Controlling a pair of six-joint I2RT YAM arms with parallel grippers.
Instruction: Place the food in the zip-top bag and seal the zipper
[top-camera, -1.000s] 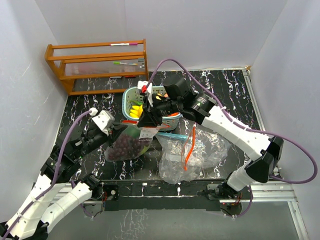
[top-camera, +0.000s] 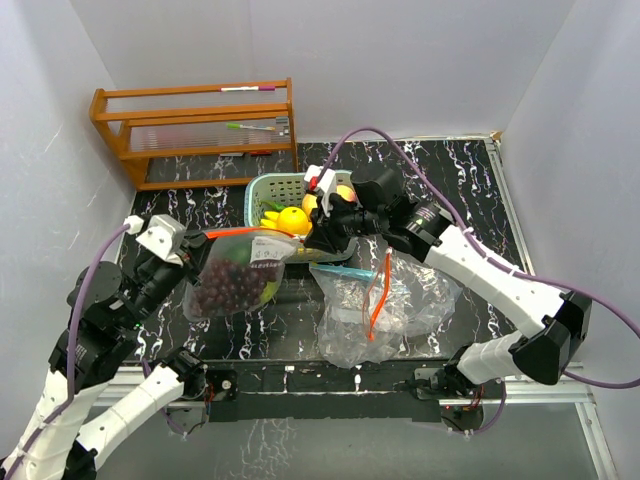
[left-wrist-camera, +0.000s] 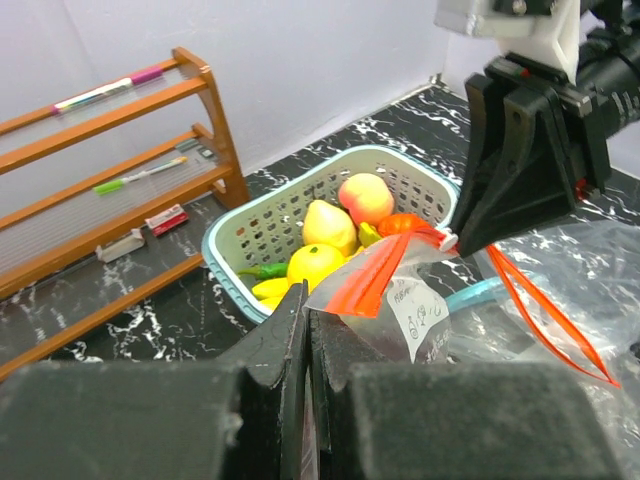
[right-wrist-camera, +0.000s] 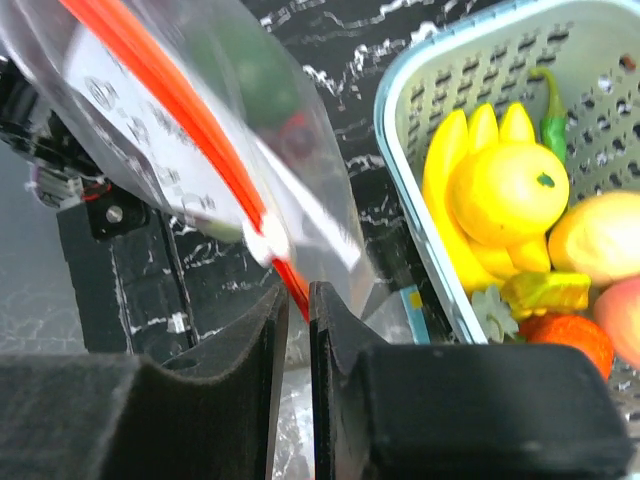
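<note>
A zip top bag (top-camera: 235, 285) with an orange zipper (right-wrist-camera: 200, 130), holding dark grape-like fruit and green produce, hangs between my grippers. My left gripper (top-camera: 198, 250) is shut at the bag's left top corner, the orange strip at its fingertips. My right gripper (top-camera: 315, 238) is shut on the zipper's other end, where a white slider (right-wrist-camera: 268, 240) shows just beyond its fingers. A basket (top-camera: 258, 185) behind holds yellow, orange and red food.
Empty clear bags (top-camera: 410, 310) with orange and blue zippers lie to the right on the marble counter. A wooden rack (top-camera: 200, 180) with markers stands at the back left. The back right counter is clear.
My grippers have moved apart, the left one to the left and the right one to the right, stretching the bag's top edge. The bag has shifted left.
</note>
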